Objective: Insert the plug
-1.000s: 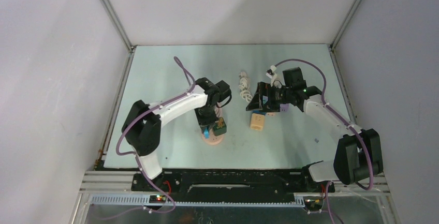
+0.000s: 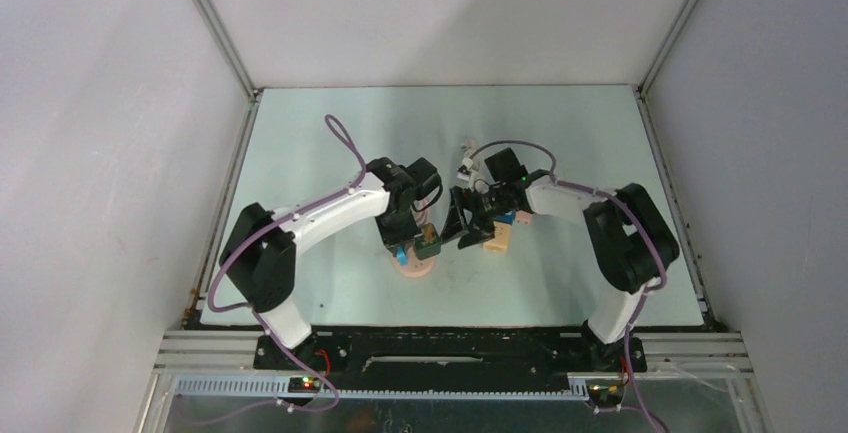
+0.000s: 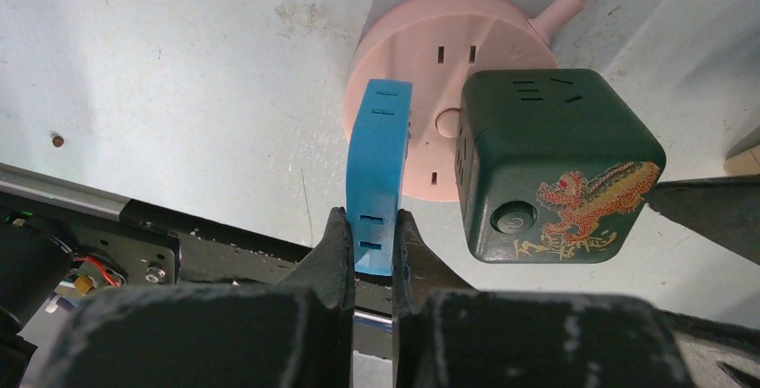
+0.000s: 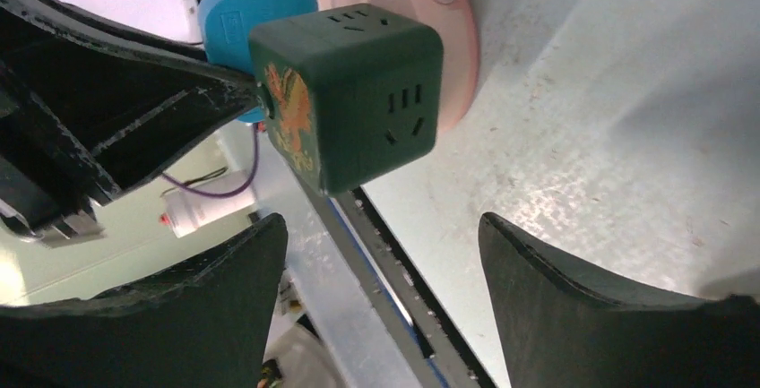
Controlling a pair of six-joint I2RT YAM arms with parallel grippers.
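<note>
A pink round socket [image 3: 484,21] with a cord lies on the table. A dark green cube adapter with a dragon print sits over its right part, seen large in the right wrist view [image 4: 358,101]. My left gripper is shut on a blue plug adapter [image 3: 378,164] over the socket's left part, beside the cube. Whether either is seated is hidden. My right gripper is open, its fingers facing the green cube, nothing between them; a fingertip shows at the right edge of the left wrist view.
Tan and other small blocks [image 2: 495,242] lie right of the socket, near a white cable [image 2: 468,145] partly hidden by the right arm. The table's front rail runs below the socket; the left of the table [image 2: 300,133] is clear.
The right arm has moved left, bringing its gripper close to the green cube. The left arm has shifted very slightly, still on the blue adapter.
</note>
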